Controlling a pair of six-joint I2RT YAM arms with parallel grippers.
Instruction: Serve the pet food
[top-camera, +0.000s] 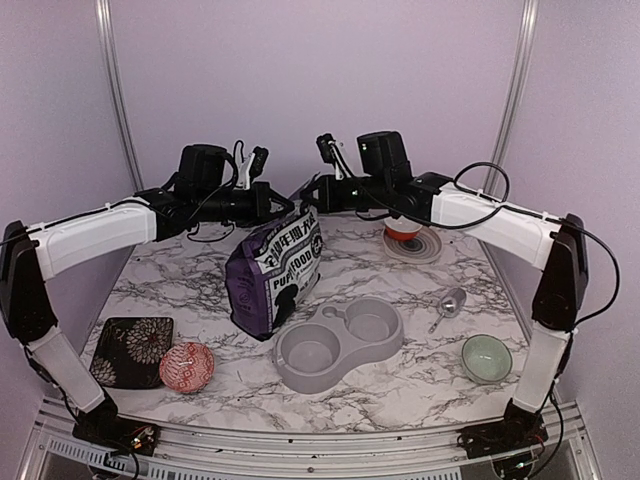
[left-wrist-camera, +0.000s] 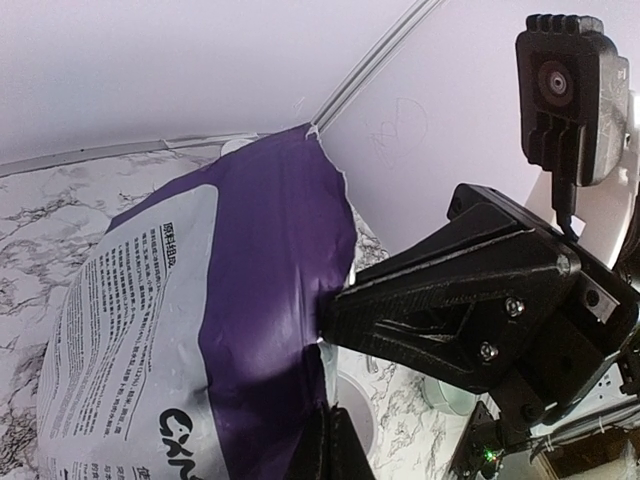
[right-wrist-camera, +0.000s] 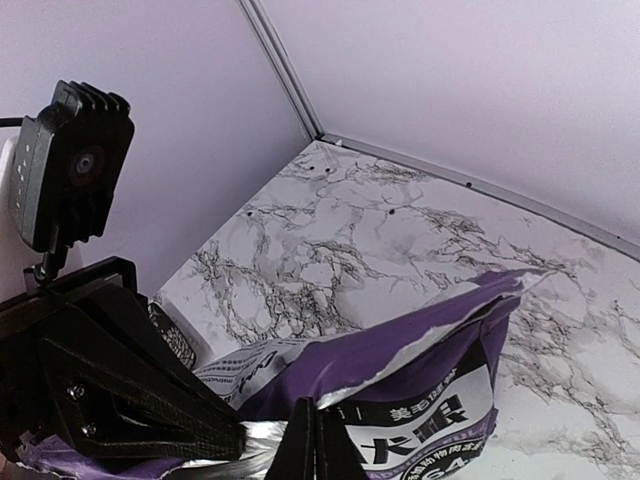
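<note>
The purple pet food bag (top-camera: 275, 268) stands upright, leaning, left of the grey double bowl (top-camera: 340, 343). My left gripper (top-camera: 285, 207) is shut on the bag's top edge; in the left wrist view, the purple film (left-wrist-camera: 270, 300) runs down to its fingertips (left-wrist-camera: 335, 437). Opposite it, my right gripper (top-camera: 315, 194) is shut at the same edge. In the right wrist view the bag's rim (right-wrist-camera: 430, 345) meets its fingertips (right-wrist-camera: 298, 450), and no thickness shows between them. The metal scoop (top-camera: 449, 308) lies on the table at the right.
A green bowl (top-camera: 487, 359) sits front right; a red-and-white bowl (top-camera: 403, 228) rests on a round mat (top-camera: 428, 247) at back right. Front left hold a dark floral tray (top-camera: 125, 352) and a red patterned bowl (top-camera: 187, 367). Bare marble lies between the double bowl and scoop.
</note>
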